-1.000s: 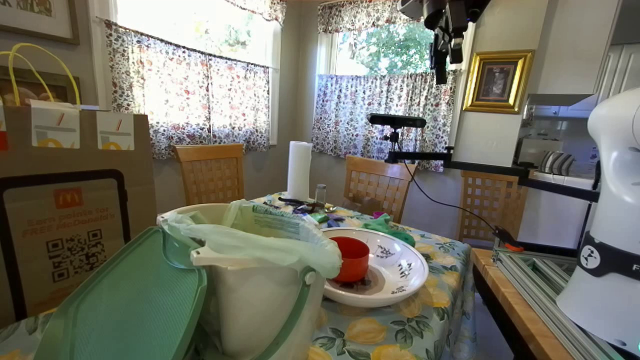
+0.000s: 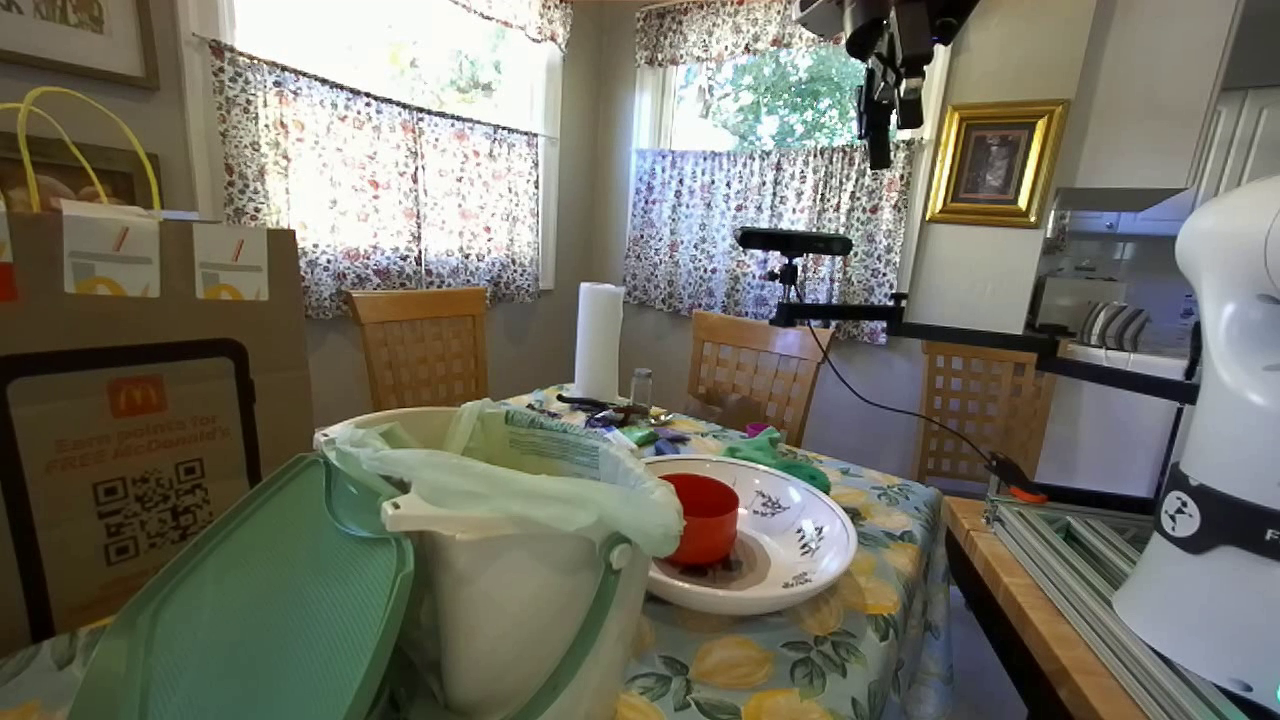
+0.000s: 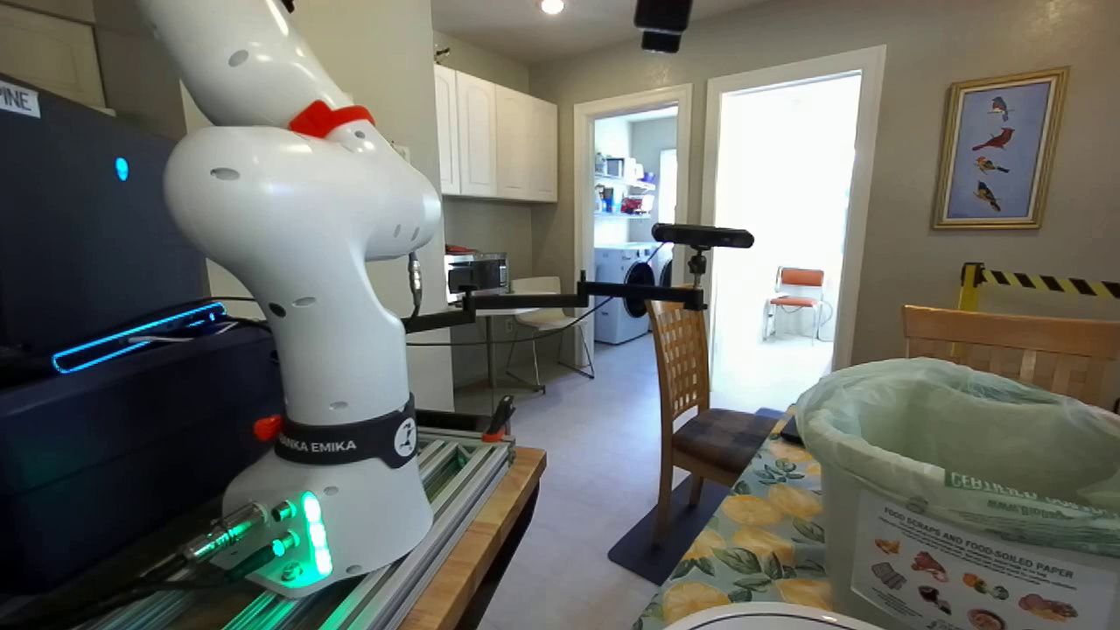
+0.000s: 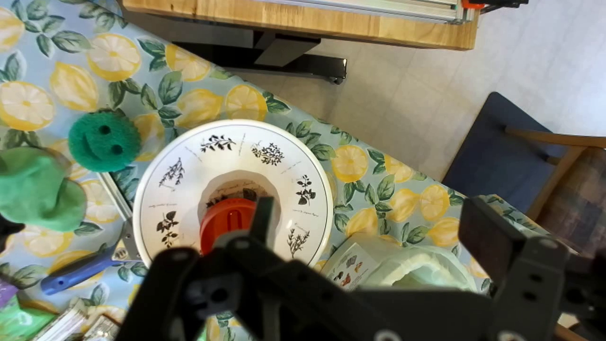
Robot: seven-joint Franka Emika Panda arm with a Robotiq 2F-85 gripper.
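Observation:
High above the table, my gripper stands open in the wrist view, its two dark fingers wide apart with nothing held between them. Exterior view 1 has the gripper [image 2: 894, 134] at the top edge, well clear of everything below. A white bowl [image 4: 295, 170] with dark plant drawings rests on the table. Inside it sits a red cup [image 4: 226, 219], partly hidden by the gripper in the wrist view. Beside the bowl stands a white bin [image 2: 516, 612] with a pale green liner [image 2: 528, 480].
A green lid [image 2: 258, 600] leans by the bin, near a large paper bag [image 2: 156, 360]. Around the bowl's other side lie a green smiling sponge [image 4: 104, 141], a green cloth [image 4: 40, 187] and a blue-handled tool [image 4: 79, 273]. A camera [image 2: 792, 241] juts out on a black arm.

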